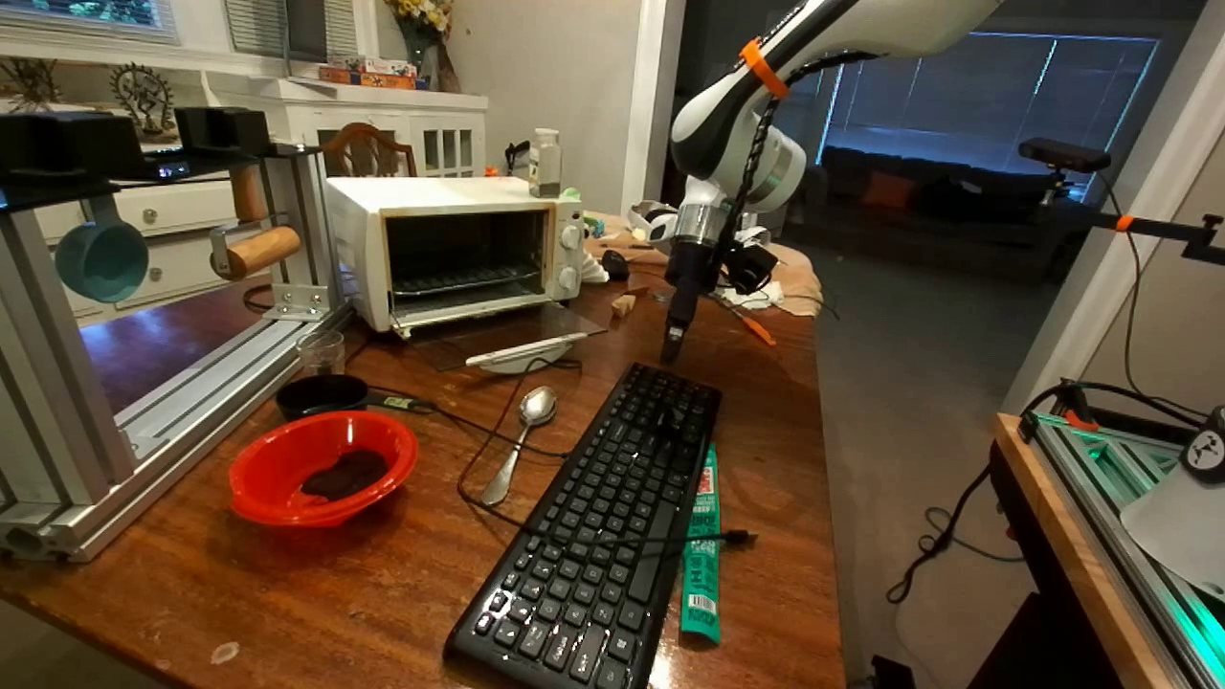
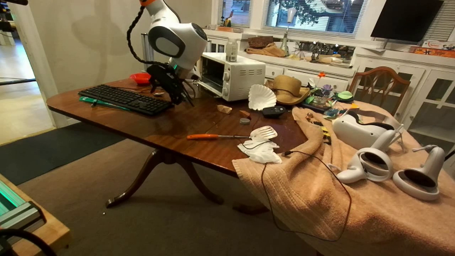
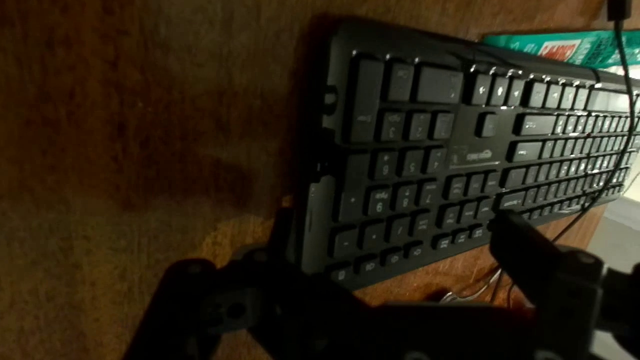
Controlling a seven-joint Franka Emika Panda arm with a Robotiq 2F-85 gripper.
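Note:
A long black keyboard lies on the wooden table, a thin cable crossing it. In exterior view 1 my gripper points down by the keyboard's far end. The wrist view has the gripper open, its fingers wide apart. One finger shows near the keyboard's short end, the other over its long edge beside the top key row. Only keyboard and table appear in the gap, with nothing gripped. Whether a fingertip touches the keyboard, I cannot tell.
A green packet lies along the keyboard's right side. To its left are a spoon, a red bowl and a black bowl. The toaster oven stands behind with its door down. An orange-handled spatula lies farther along.

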